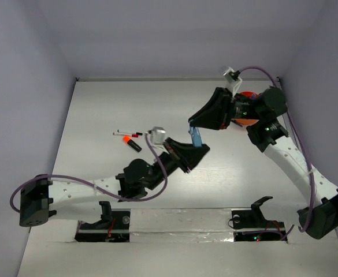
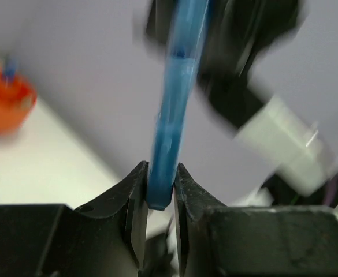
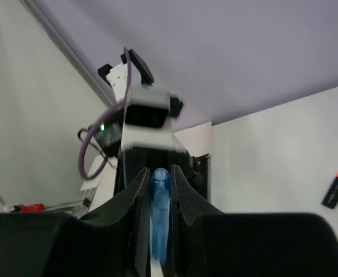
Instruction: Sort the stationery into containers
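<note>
A blue pen-like item (image 1: pixel 195 135) hangs between my two grippers. In the left wrist view my left gripper is shut on its lower end, with the item rising toward the dark, blurred right gripper. In the right wrist view my right gripper has its fingertips around the other end; whether they grip it I cannot tell. On the table lie an orange-capped black marker (image 1: pixel 132 144) and thin red-and-white pens (image 1: pixel 126 133). An orange container (image 1: pixel 247 120) is at the back right, partly hidden behind the right arm.
The white table (image 1: pixel 99 173) is mostly clear at left and front. Grey walls bound it at the back and sides. Both arms reach over the middle and right of the table.
</note>
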